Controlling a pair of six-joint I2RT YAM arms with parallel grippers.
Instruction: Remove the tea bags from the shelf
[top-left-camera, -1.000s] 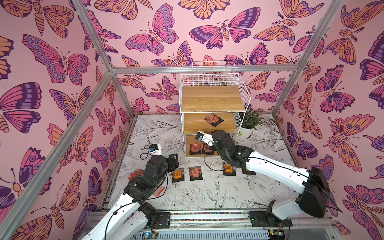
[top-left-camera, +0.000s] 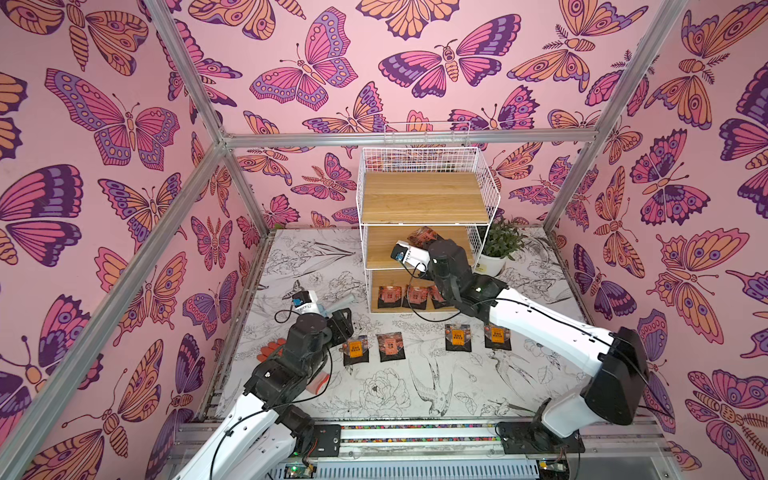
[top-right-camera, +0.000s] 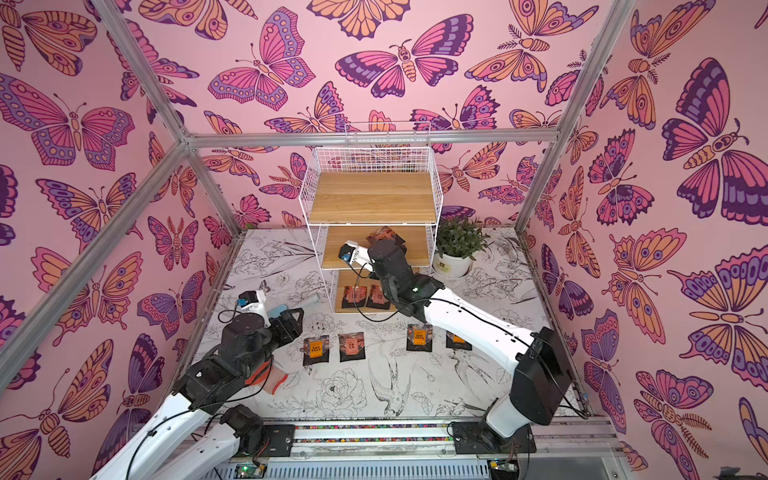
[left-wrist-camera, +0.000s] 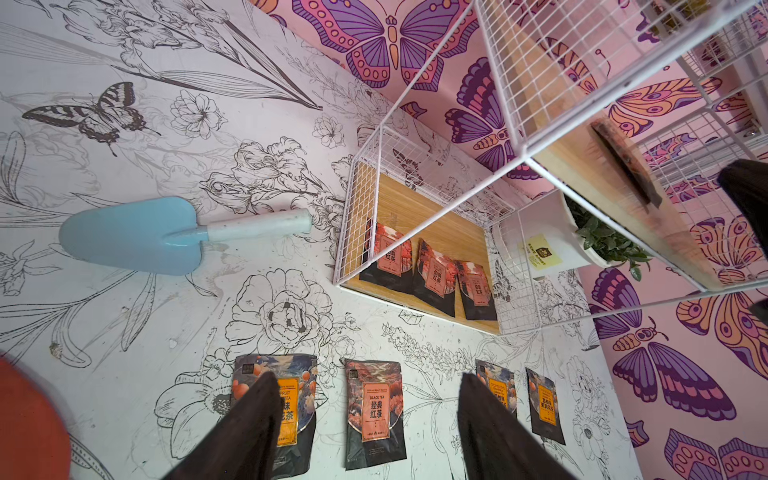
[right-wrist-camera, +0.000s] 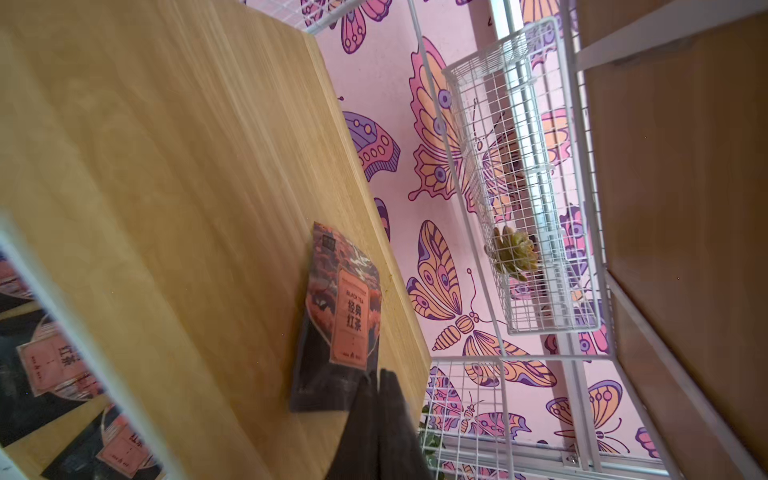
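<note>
A black-and-red tea bag (right-wrist-camera: 344, 308) lies on the wooden middle shelf (right-wrist-camera: 200, 240), in the right wrist view. My right gripper is shut, its tips at the bag's near right corner; whether any bag edge sits between them cannot be made out. Three similar lower-shelf tea bags (left-wrist-camera: 434, 276) lie side by side on the bottom level. On the table in front are more tea bags, among them a red-label bag (left-wrist-camera: 375, 412) and an orange-label bag (left-wrist-camera: 288, 408). Over these my left gripper hangs open and empty, fingers wide apart.
A white wire shelf rack (top-left-camera: 365, 248) has an empty top board (top-left-camera: 424, 196). Right of it stands a potted plant (top-left-camera: 497, 244). A blue trowel (left-wrist-camera: 136, 236) lies left of the rack, a red object (left-wrist-camera: 28, 424) nearer. The front-centre table is clear.
My right arm has risen and moved forward to the middle shelf, now partly covering the tea bag there. The left arm has barely moved.
</note>
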